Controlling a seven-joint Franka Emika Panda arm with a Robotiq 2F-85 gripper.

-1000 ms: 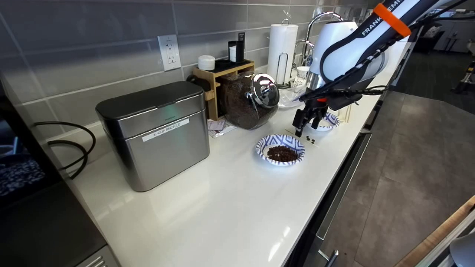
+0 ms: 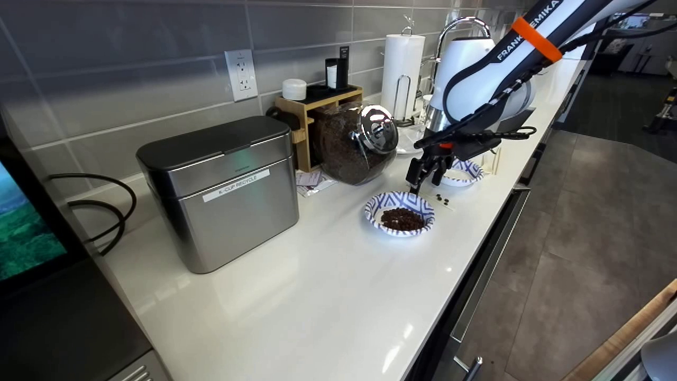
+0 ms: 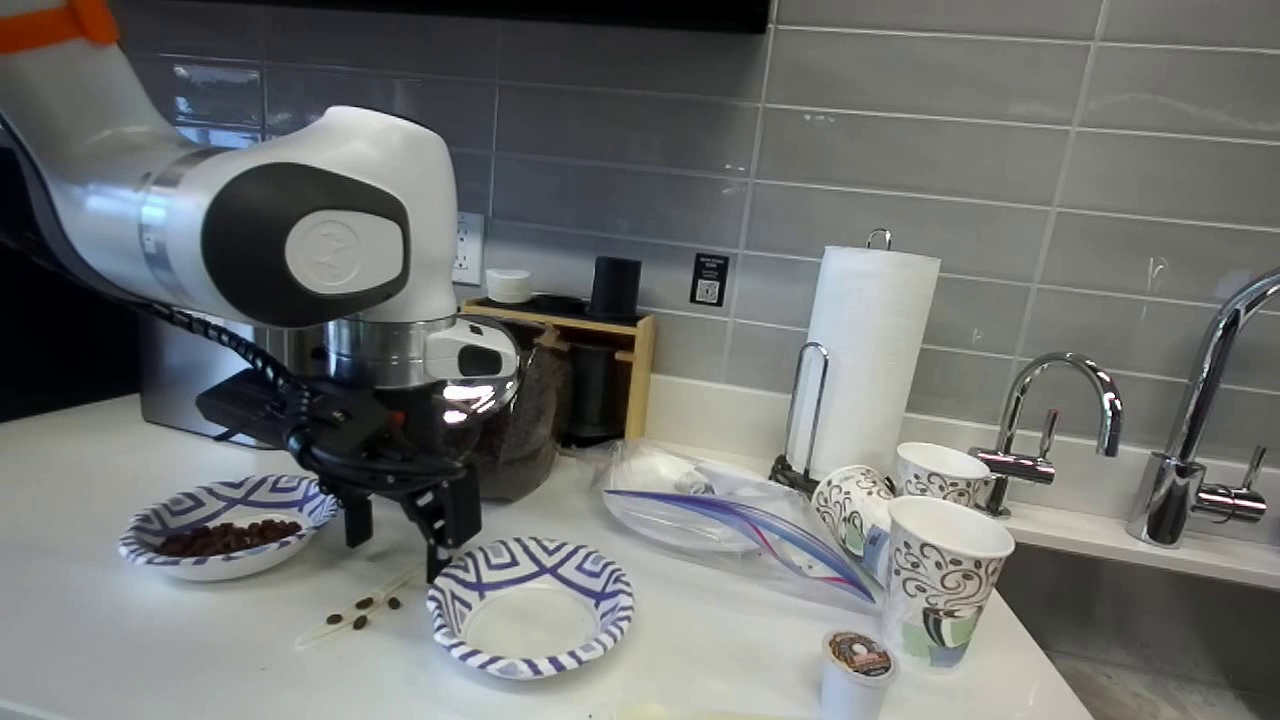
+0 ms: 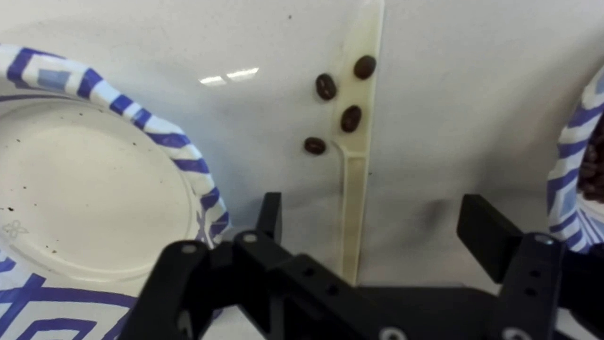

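My gripper stands open with nothing between its fingers. In the wrist view, a pale plastic knife (image 4: 354, 215) lies on the counter; its handle runs between the spread fingers, its near end hidden behind the gripper body. Two dark coffee beans (image 4: 351, 118) rest on the blade, and two loose beans (image 4: 325, 87) lie just left of it. An empty blue-and-white paper bowl (image 3: 528, 622) sits to one side, its rim close to one finger in the wrist view. The other patterned bowl (image 2: 402, 202) holds a heap of dark beans (image 2: 402, 219).
A large lidded jar of beans (image 2: 349, 149) leans by the wooden shelf (image 2: 304, 136). Paper cups (image 3: 948, 576), a small pod (image 3: 854, 678) and a clear plastic bag (image 3: 732, 516) occupy the sink side. Open counter (image 2: 304, 292) lies before the steel bin (image 2: 235, 209).
In exterior view 1, my arm and gripper have shifted left, toward the bean-filled bowl. Both bowls remain in place.
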